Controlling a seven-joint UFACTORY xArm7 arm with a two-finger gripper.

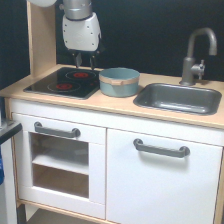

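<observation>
White and dark, my gripper (85, 66) hangs above the back of the toy stove, left of the pot and higher than it. Its two dark fingers point down and stand apart, with nothing visible between them. A teal pot (120, 84) rests on the wooden counter between the stove and the sink; its inside is mostly hidden from this angle. The black cooktop (65, 84), marked with reddish burner rings, lies below my gripper.
To the right, a grey sink (180, 97) is set into the wooden counter (128, 110), with a tall faucet (192, 60) behind it. Below are white cabinet doors with grey handles (162, 148). A wooden post (42, 40) rises at the left.
</observation>
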